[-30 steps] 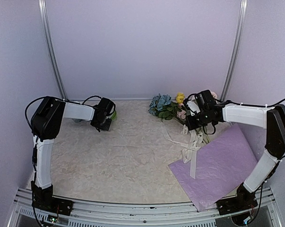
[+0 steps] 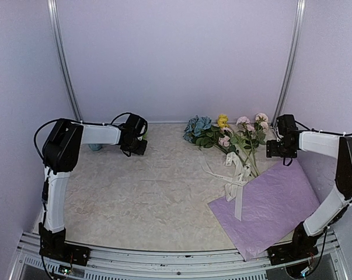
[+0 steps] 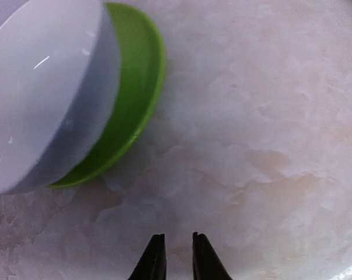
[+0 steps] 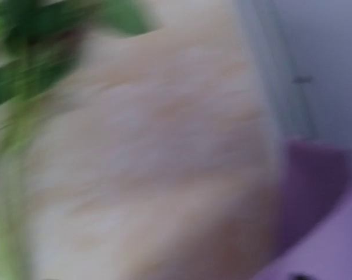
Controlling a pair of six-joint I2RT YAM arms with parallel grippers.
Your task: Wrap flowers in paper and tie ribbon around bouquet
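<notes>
The fake flowers lie in a loose bunch at the back right: a blue flower [image 2: 198,125], a yellow flower [image 2: 222,120] and pink flowers [image 2: 261,121]. Their green stems [image 2: 250,160] point toward the front. A cream ribbon [image 2: 239,181] trails across the stem ends onto the purple wrapping sheet [image 2: 266,204]. Right of the flowers is my right gripper [image 2: 271,150], with dark tips far apart at the bottom of the blurred right wrist view and nothing seen between them. My left gripper is part open and empty, over bare table at the back left.
Near the left gripper, a white bowl [image 3: 41,87] rests with a green dish [image 3: 143,64] under or behind it. A blue object [image 2: 94,147] shows partly beneath the left arm. The table's middle [image 2: 146,192] is clear. Walls close in the back and sides.
My right gripper has moved right, off the flowers, uncovering the pink ones and the stems. The left gripper went right. Flowers and ribbon look unmoved.
</notes>
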